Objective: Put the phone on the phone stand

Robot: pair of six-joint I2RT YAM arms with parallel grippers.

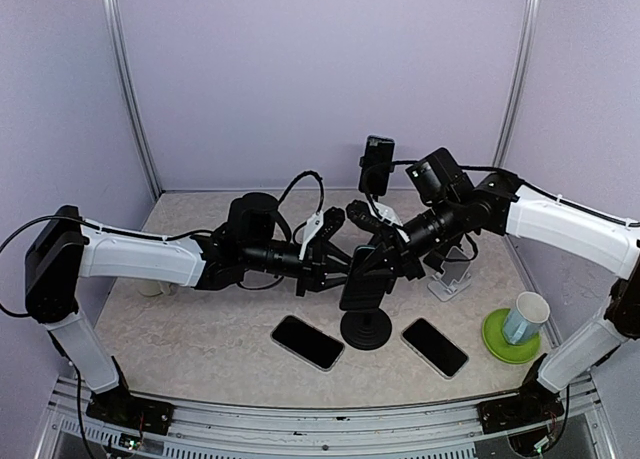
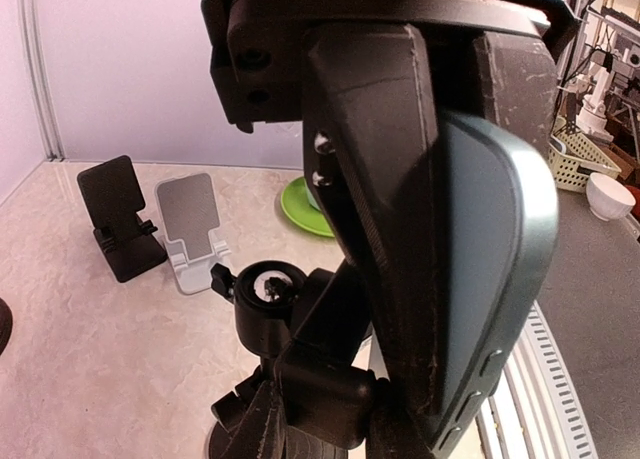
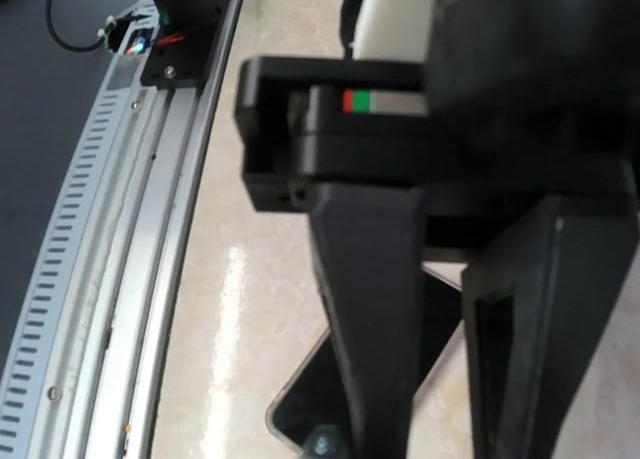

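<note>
A black phone stand with a round base (image 1: 365,329) stands at the front centre, a dark phone (image 1: 358,289) upright at its top. My left gripper (image 1: 335,269) is shut on the stand's black mount (image 2: 325,399), beside the phone. My right gripper (image 1: 385,262) reaches in from the right and is shut on the phone, whose blue-grey edge (image 2: 495,259) shows in the left wrist view beside the right fingers. The arms partly hide where phone and stand meet.
Two phones (image 1: 307,342) (image 1: 434,347) lie flat either side of the base. A green saucer (image 1: 495,344) with a cup (image 1: 525,319) sits front right. A silver stand (image 2: 188,219) and a black stand (image 2: 110,204) are at the back right; another tall holder (image 1: 377,159) rises behind.
</note>
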